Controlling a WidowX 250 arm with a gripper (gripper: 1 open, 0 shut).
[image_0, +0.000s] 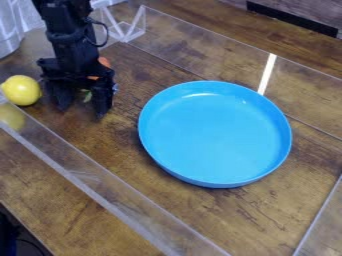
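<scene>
My black gripper (78, 84) is low over the wooden table at the upper left, open by the look of its spread fingers. Under and between its dark parts shows a small green object (86, 96), mostly hidden. A yellow round object (20, 89) lies just left of the gripper. An orange carrot-like object (104, 63) lies behind the gripper, largely covered by it.
A large blue plate (214, 133) takes up the middle right. Clear plastic walls border the wooden table (147, 215). Bare wood lies between the gripper and the back wall.
</scene>
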